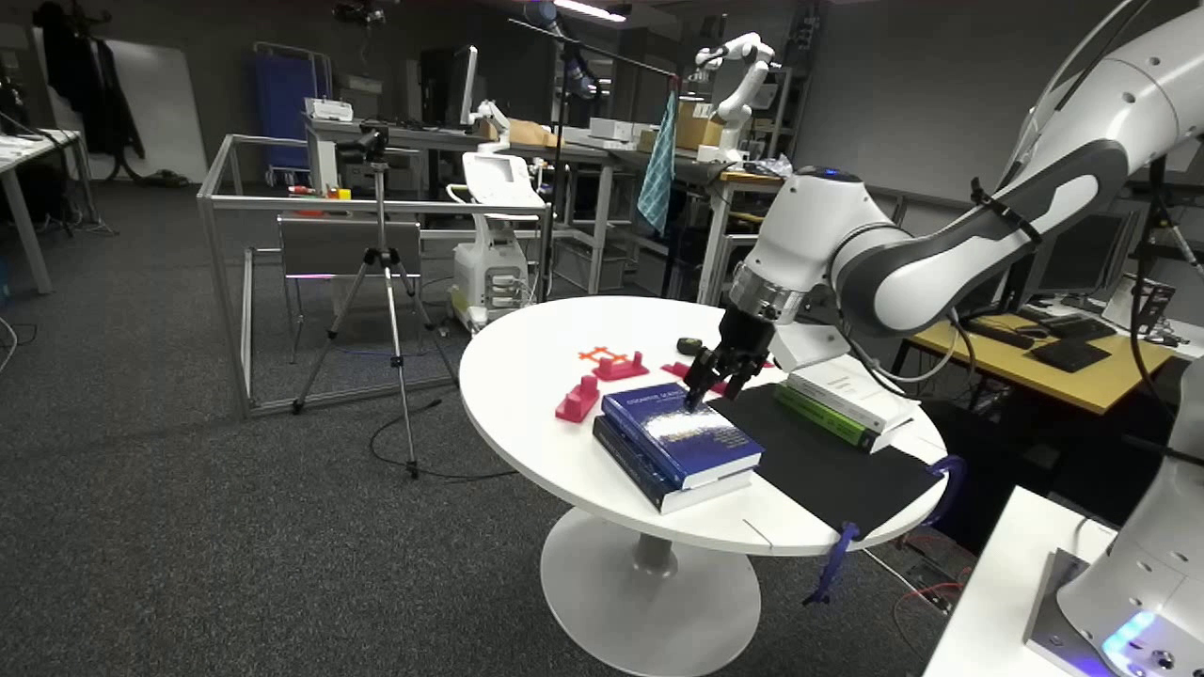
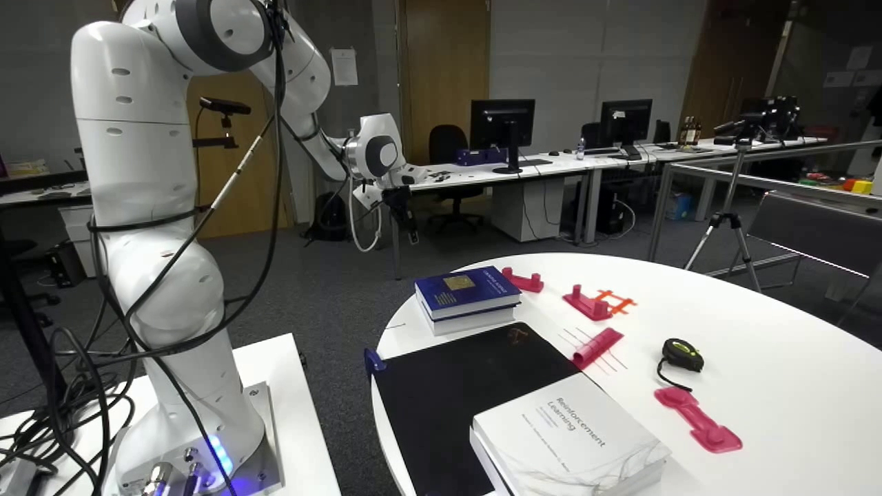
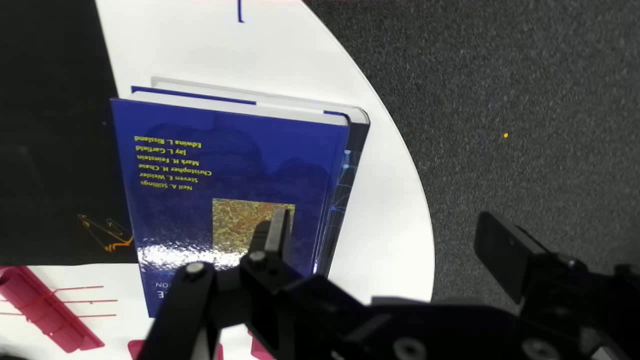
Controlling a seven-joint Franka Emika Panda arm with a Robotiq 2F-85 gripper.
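Note:
My gripper (image 1: pixel 713 389) is open, its two fingers spread apart with nothing between them. In the wrist view, one finger (image 3: pixel 277 231) appears in front of the top blue book's cover, while the other finger (image 3: pixel 501 252) shows against the dark floor beyond the table edge. The blue book (image 3: pixel 198 156) lies on a darker book (image 3: pixel 351 165), slightly offset. Exterior view 2 has the gripper (image 2: pixel 403 222) higher in the picture than the blue book (image 2: pixel 467 288), with a gap between them.
A black mat (image 2: pixel 463 397) separates the blue stack from a white book (image 2: pixel 570 434), which rests on a green book (image 1: pixel 830 417). Pink printed parts (image 2: pixel 588 306) and a tape measure (image 2: pixel 683 354) occupy the far side. The round table's edge (image 3: pixel 414 174) runs close by the blue stack.

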